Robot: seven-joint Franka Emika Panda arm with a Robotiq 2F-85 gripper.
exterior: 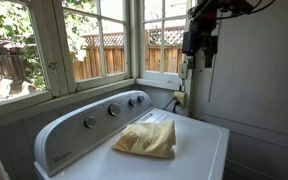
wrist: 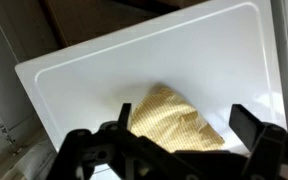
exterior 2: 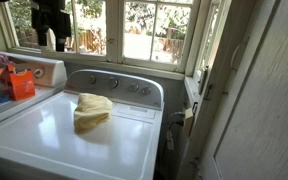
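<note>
A pale yellow cloth lies crumpled on the white top of a washing-machine-like appliance; in exterior view 1 the cloth (exterior: 146, 138) rests near the middle of the lid (exterior: 189, 150). Exterior view 2 has the same cloth (exterior 2: 92, 112) toward the back, close to the control panel (exterior 2: 114, 86). High above the appliance hangs my gripper (exterior 2: 52, 45), well apart from the cloth. Looking down in the wrist view, my gripper is open, its two fingers wide apart, and the cloth (wrist: 169, 118) shows far below between them.
An orange container (exterior 2: 22, 84) and other items stand at the left on a neighbouring appliance. Windows (exterior: 94, 45) line the back, and a panelled white door (exterior 2: 259, 100) is at the right. Most of the lid around the cloth is bare.
</note>
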